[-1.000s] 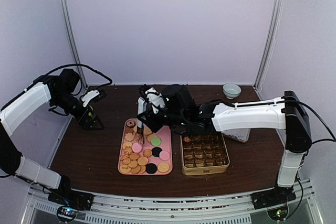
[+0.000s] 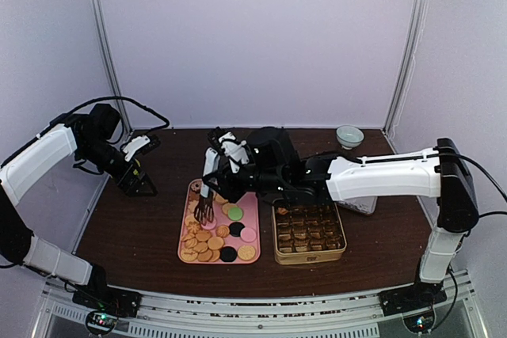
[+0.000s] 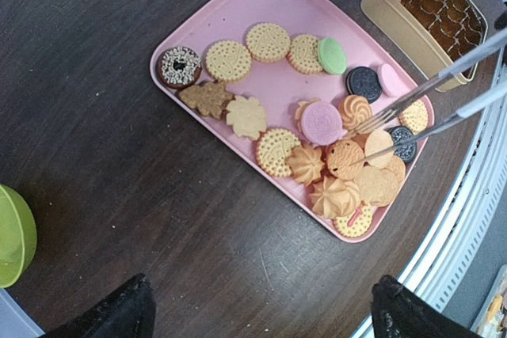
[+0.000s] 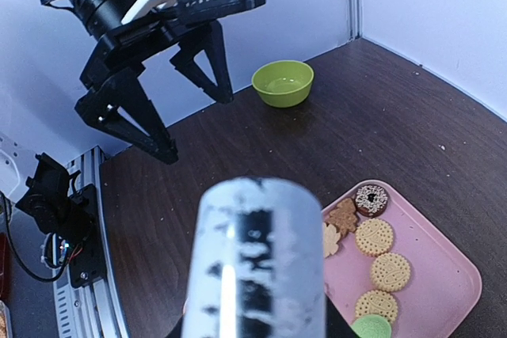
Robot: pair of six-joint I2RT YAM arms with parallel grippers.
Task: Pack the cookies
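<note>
The pink tray (image 2: 251, 210) of mixed cookies lies mid-table: round biscuits (image 3: 229, 61), a pink sandwich cookie (image 3: 321, 122), a green one (image 3: 331, 55), dark sandwich cookies (image 3: 364, 83) and swirls (image 3: 306, 164). White-handled metal tongs (image 3: 440, 78) reach over its near part, their two prongs spread, the tips among swirl and round cookies; contact is unclear. My right gripper (image 2: 217, 183) is shut on the tongs, whose white handle (image 4: 257, 259) fills the right wrist view's foreground. Left of the tray, my left gripper (image 2: 144, 185) stands open and empty. A gold tin (image 2: 309, 258) with dividers sits right of the tray.
A pale green bowl (image 2: 349, 136) stands at the back right. Behind the tin, a clear tray (image 2: 360, 205) is partly covered by my right arm. A green bowl (image 4: 283, 83) sits on the left. Bare table separates my left gripper from the cookie tray.
The tongs' tips have shifted slightly left over the tray. Their prongs look wider apart now than about a second ago. My left arm has stayed still.
</note>
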